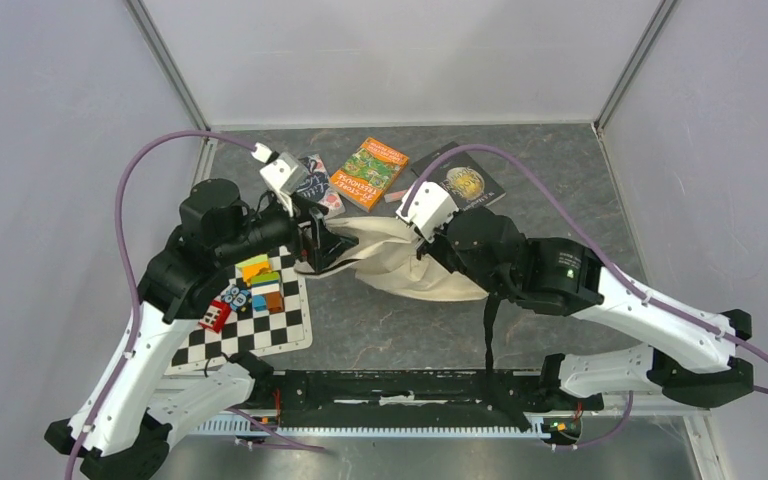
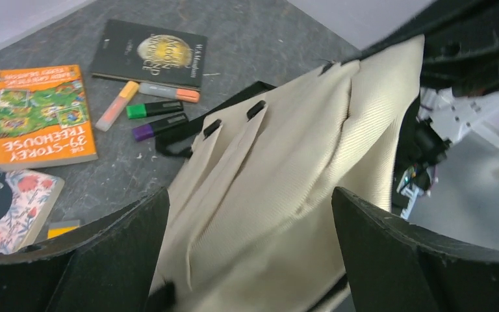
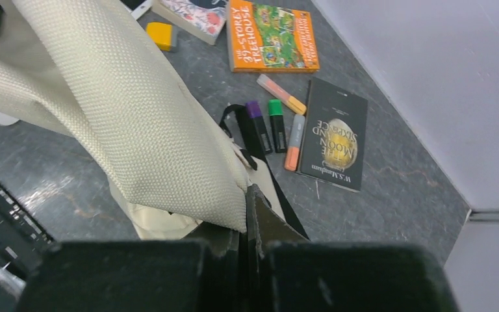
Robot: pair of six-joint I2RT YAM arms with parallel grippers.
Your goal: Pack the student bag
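The cream bag (image 1: 415, 270) hangs bunched between both arms in the top view. My right gripper is shut on the bag's cloth, which rises from its fingertips toward the upper left. In the left wrist view my left gripper stands open, its fingers (image 2: 104, 253) wide apart with the bag's cloth between and beyond them. The orange book (image 1: 369, 173), the black book (image 1: 482, 190) and the dark patterned book (image 1: 320, 185) lie flat at the back. Purple (image 3: 258, 125), green (image 3: 277, 125) and orange-tipped grey (image 3: 295, 143) markers lie near the black book.
A chequered board (image 1: 295, 330) carrying several coloured pieces lies at the left, partly under my left arm. Another orange marker (image 3: 281, 94) and a yellow block (image 3: 160, 35) are near the books. Bare floor shows at the right.
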